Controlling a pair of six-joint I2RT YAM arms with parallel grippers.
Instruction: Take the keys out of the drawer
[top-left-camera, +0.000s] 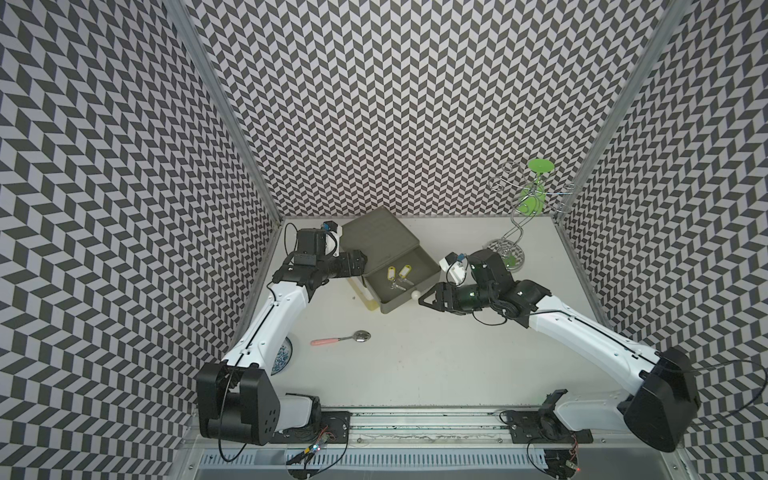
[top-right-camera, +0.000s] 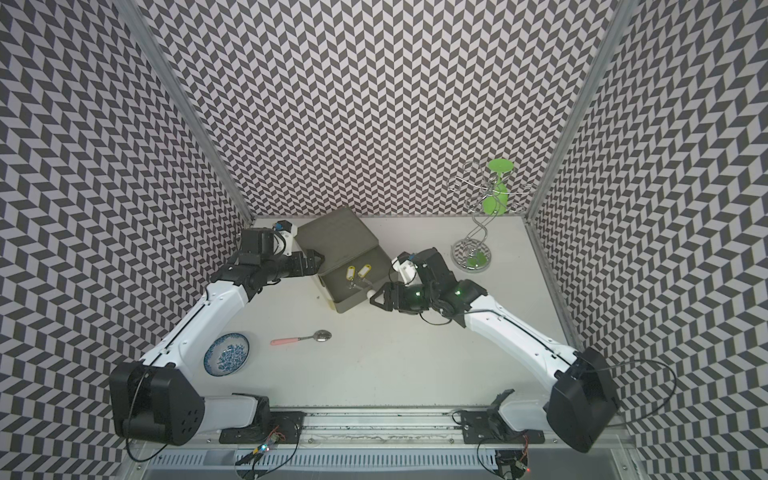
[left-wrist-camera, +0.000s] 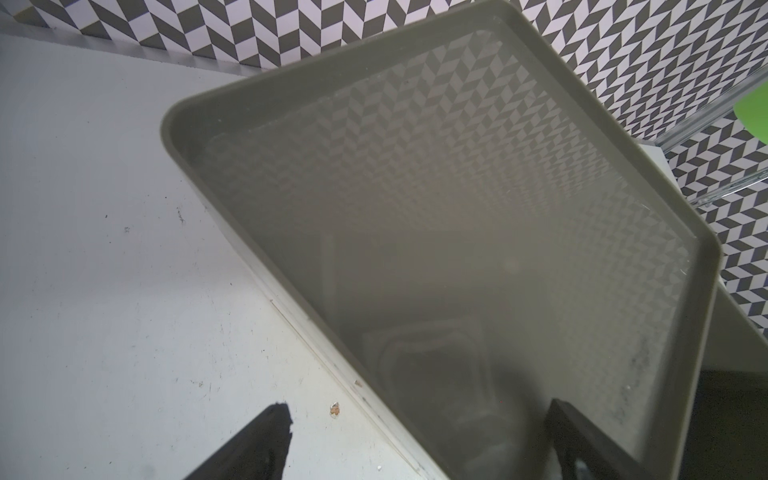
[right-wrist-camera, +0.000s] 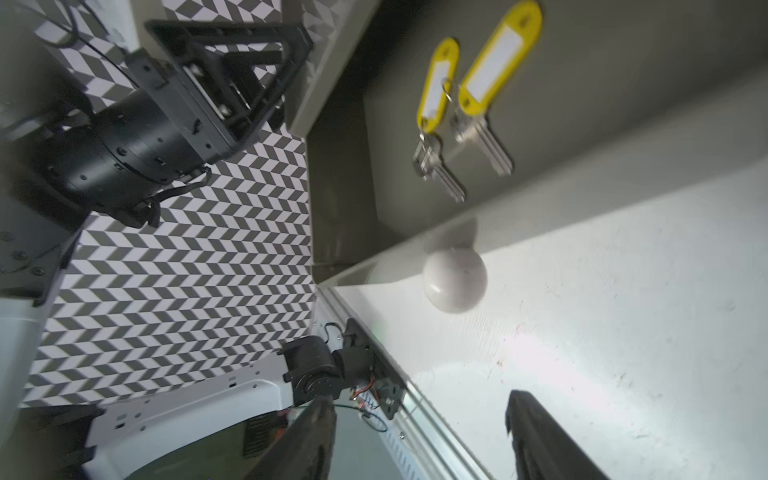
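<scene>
One key with a yellow tag (right-wrist-camera: 436, 88) and a second key with a yellow tag (right-wrist-camera: 502, 60) lie flat inside the olive drawer (right-wrist-camera: 632, 104). The drawer is pulled out of its box (left-wrist-camera: 448, 184) and has a white round knob (right-wrist-camera: 454, 280) on its front. My right gripper is open and empty, outside the drawer, close to the knob in both top views. The left gripper stands open at the box's left side. One edge of the box shows between its fingers in the left wrist view; whether they touch it I cannot tell.
A pink-handled spoon (top-left-camera: 340, 339) lies in front of the drawer. At the front left is a blue-patterned bowl (top-right-camera: 226, 354), and a wire rack with green parts (top-left-camera: 508, 254) stands at the back right. The front middle of the table is free.
</scene>
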